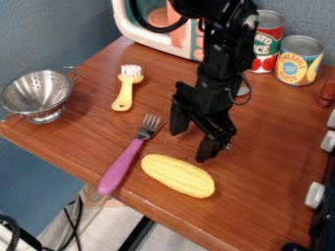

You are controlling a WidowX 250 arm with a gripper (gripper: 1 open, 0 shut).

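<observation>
My black gripper (194, 135) hangs over the middle of the wooden table (262, 167), its fingers pointing down, one to the left and the other lower and nearer. It looks open, with nothing visible between the fingers. Just below it lies a yellow corn cob (178, 175). A purple-handled fork (124, 157) lies left of the gripper, tines toward the back. A yellow brush (125, 90) lies further back.
A metal strainer (35, 95) sits at the left edge. At the back stand a toy appliance (156, 29) and cans (301, 61). A red bottle (327, 94) and a dark appliance (322, 211) line the right side.
</observation>
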